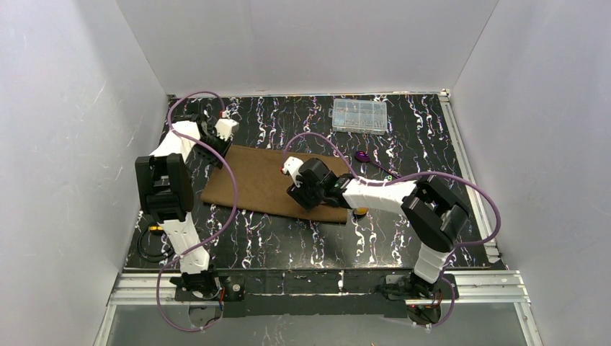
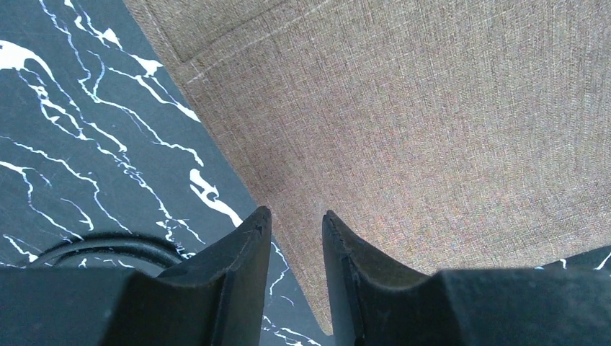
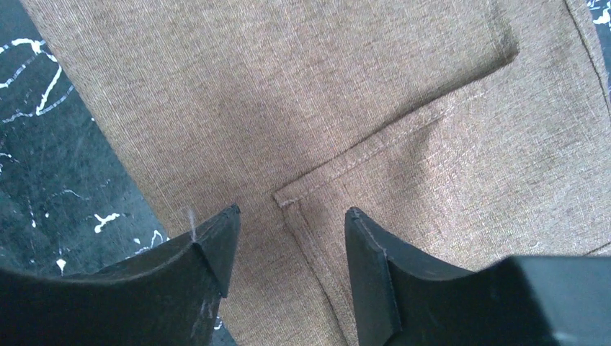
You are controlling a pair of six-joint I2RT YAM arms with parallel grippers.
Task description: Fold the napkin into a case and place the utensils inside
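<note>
A brown napkin (image 1: 252, 180) lies spread on the dark marble table, with a folded flap (image 3: 454, 187) at its right part, seen in the right wrist view. My left gripper hangs over the napkin's far left edge, its fingers slightly apart, nothing between them. My right gripper is low over the front part of the flap, near its corner, fingers apart and empty. A purple spoon (image 1: 364, 156) lies right of the napkin, partly hidden by the right arm.
A clear plastic box (image 1: 359, 115) sits at the back right. A yellow object (image 1: 360, 213) is partly hidden under the right arm. A coiled black cable (image 1: 151, 256) lies at the front left. The table's front middle is clear.
</note>
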